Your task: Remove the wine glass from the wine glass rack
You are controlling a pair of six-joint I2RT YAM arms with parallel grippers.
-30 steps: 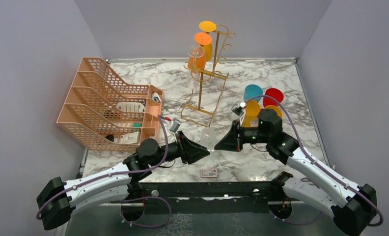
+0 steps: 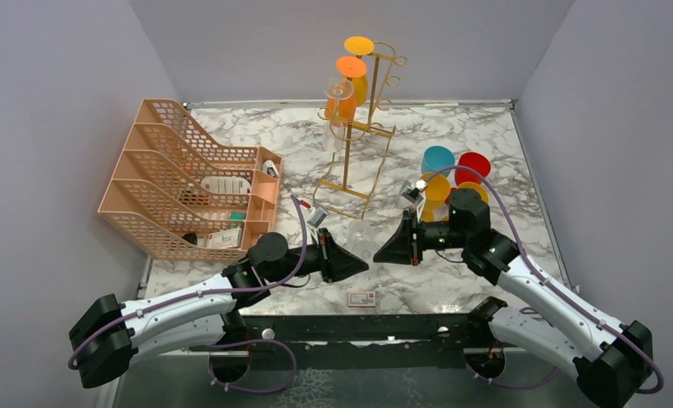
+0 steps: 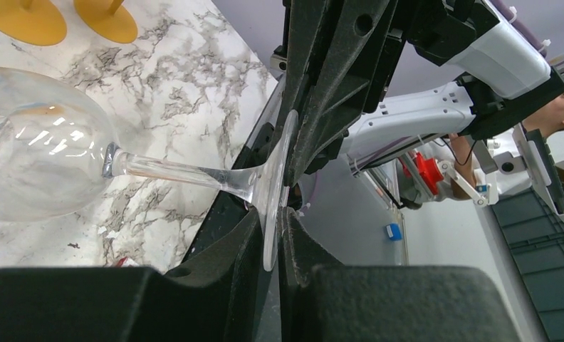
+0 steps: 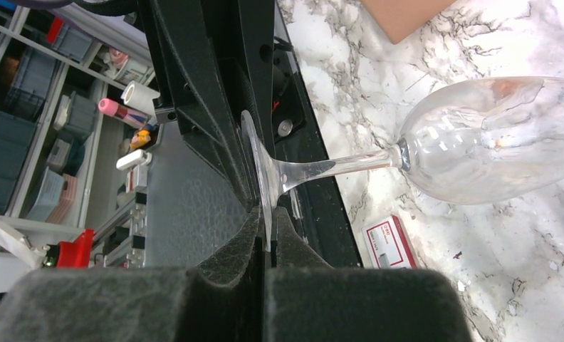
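Note:
A clear wine glass is held off the rack above the front middle of the table. In the left wrist view its bowl points left, with the stem running to the round foot. My right gripper is shut on the edge of that foot. From the other side, my left gripper has its fingers closed round the foot's rim as well. Farther back stands the gold rack, carrying another clear glass and orange and yellow ones.
A peach organiser with small items fills the left side. Coloured cups or glasses, including a blue one and a red one, stand at right. A small box lies near the front edge, below the grippers.
My left gripper has moved slightly right. The right gripper has kept its hold, barely moving. The rack has not moved.

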